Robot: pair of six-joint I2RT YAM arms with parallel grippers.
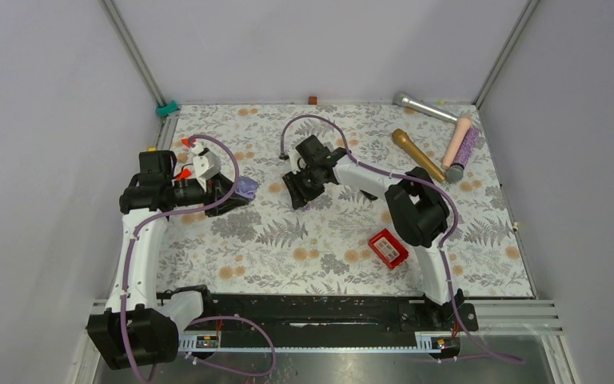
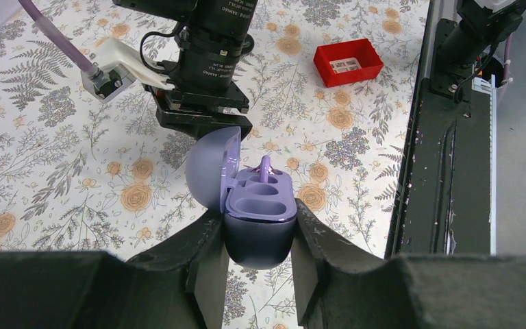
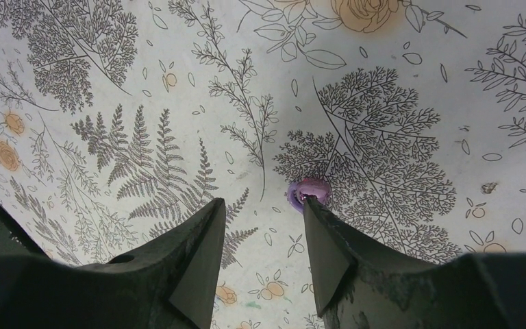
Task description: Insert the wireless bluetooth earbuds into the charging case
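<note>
My left gripper is shut on the purple charging case, whose lid stands open, showing its slots. In the top view that case is at the left of the table. My right gripper hangs open over the table, right of the case in the top view. A small purple earbud lies on the cloth just beyond its fingers in the right wrist view, with nothing between them.
A red box sits at the front right of the table. Several microphone-like cylinders lie at the back right. The front middle is clear.
</note>
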